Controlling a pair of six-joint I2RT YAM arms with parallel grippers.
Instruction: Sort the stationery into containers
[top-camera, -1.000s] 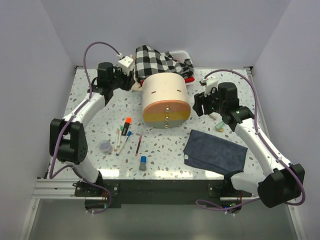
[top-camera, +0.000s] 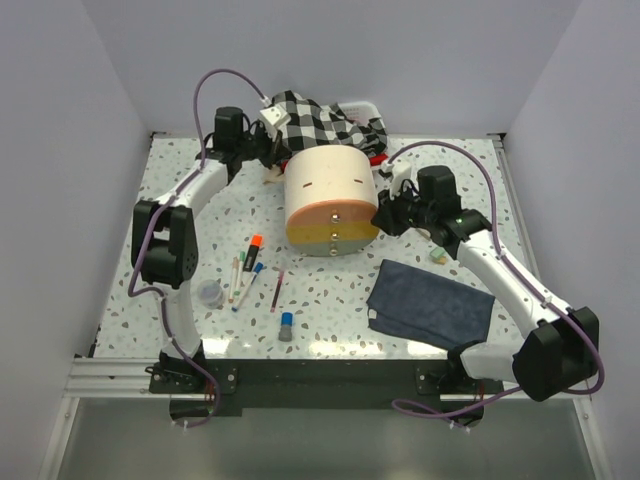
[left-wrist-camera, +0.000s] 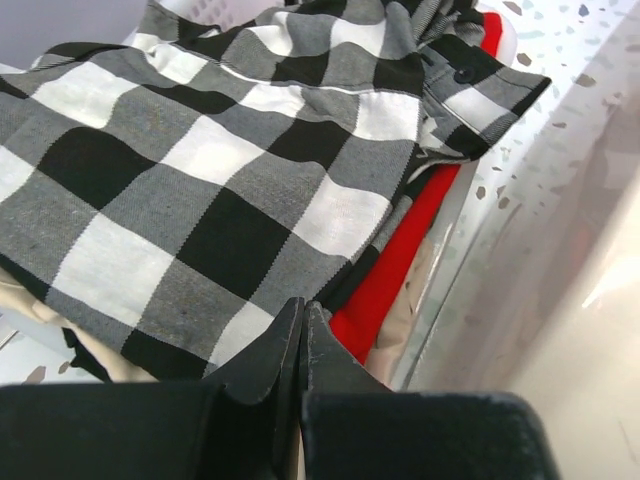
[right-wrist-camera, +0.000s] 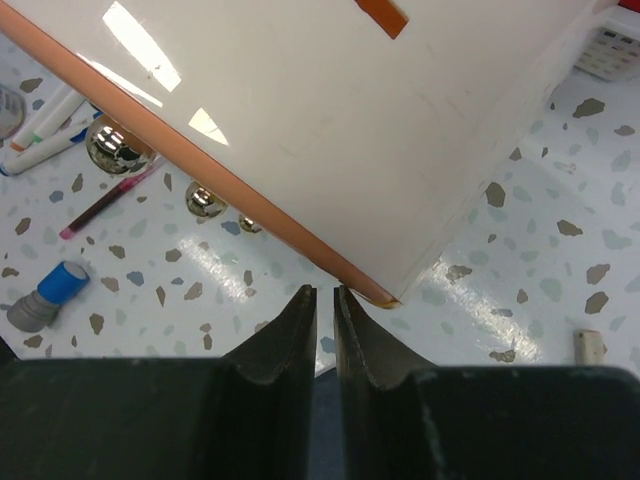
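Observation:
A pale drawer box (top-camera: 328, 180) with orange and yellow front and silver knobs stands mid-table. My right gripper is shut at its lower front corner; whether it grips the edge is unclear. My left gripper is shut at the box's back left, over checked cloth (left-wrist-camera: 240, 190), with nothing visible between its fingers. Several pens and markers (top-camera: 253, 250), a thin red pen (top-camera: 277, 290), a blue-capped glue stick (top-camera: 286, 326) and a small clear cup (top-camera: 210, 293) lie front left. A green item (top-camera: 438, 256) lies right of the box.
A white basket (top-camera: 358, 112) with piled fabric stands at the back. A folded dark cloth (top-camera: 430, 305) covers the front right. The table (top-camera: 175, 330) is otherwise clear at the front left corner and around the glue stick.
Both arms have moved inward to the box: the left to the upper right, the right leftward. The right gripper has gone from looking open to shut.

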